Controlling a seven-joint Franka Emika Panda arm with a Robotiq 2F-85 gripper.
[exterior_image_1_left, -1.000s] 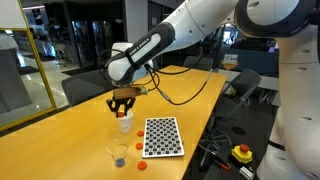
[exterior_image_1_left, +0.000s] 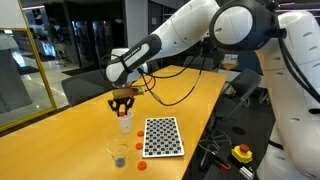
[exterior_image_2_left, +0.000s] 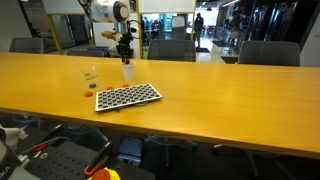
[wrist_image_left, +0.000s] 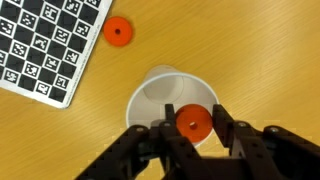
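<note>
My gripper is shut on an orange disc (wrist_image_left: 194, 123), holding it by its two sides. In the wrist view both sit over the mouth of a white cup (wrist_image_left: 145, 103), with the near rim partly hidden by the fingers. Exterior view 1 shows the gripper (exterior_image_1_left: 123, 102) directly above the white cup (exterior_image_1_left: 125, 124), which stands upright on the table. From the other side, the cup (exterior_image_2_left: 128, 73) is also beneath the gripper (exterior_image_2_left: 125, 56). How far the disc is above the rim is hard to tell.
A black-and-white patterned board (exterior_image_1_left: 162, 138) lies flat beside the cup. Loose orange discs (wrist_image_left: 118, 31) rest near its edge. A clear cup (exterior_image_1_left: 117, 150) stands towards the front left. Much of the wooden table (exterior_image_2_left: 220, 95) is bare.
The arm's upper links have shifted in exterior view 1, with the elbow now lower and more fully in view. The gripper stays over the white cup, which has not visibly moved.
</note>
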